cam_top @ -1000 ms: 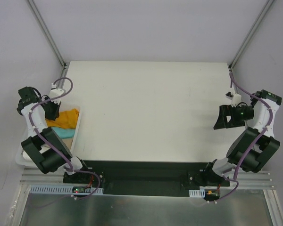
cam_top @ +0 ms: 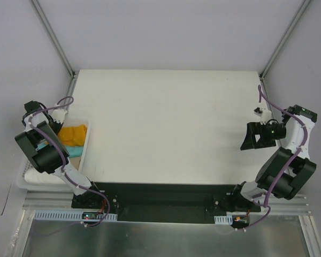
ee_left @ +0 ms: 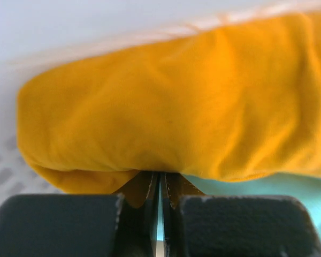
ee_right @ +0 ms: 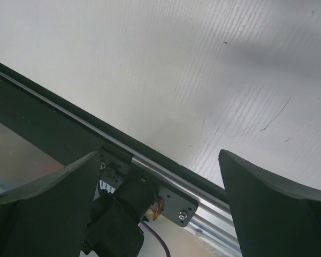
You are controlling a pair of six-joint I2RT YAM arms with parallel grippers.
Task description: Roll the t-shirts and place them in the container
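A white bin (cam_top: 86, 130) at the left end of the table holds folded shirts: an orange one (cam_top: 73, 135), a teal one (cam_top: 75, 151) and lighter cloth. My left gripper (cam_top: 58, 125) is down in the bin at the orange shirt. In the left wrist view its tips (ee_left: 158, 176) are shut and pressed against the lower edge of the orange cloth (ee_left: 176, 101), with teal cloth (ee_left: 278, 190) beneath; whether any cloth is between them is hidden. My right gripper (cam_top: 255, 134) hangs open and empty over the right end of the table.
The white tabletop (cam_top: 166, 123) is bare. Grey walls border it on left, back and right. A dark rail (cam_top: 160, 188) runs along the front edge.
My left arm has moved left and down, into the bin, its gripper at the orange shirt. The right arm has shifted very slightly.
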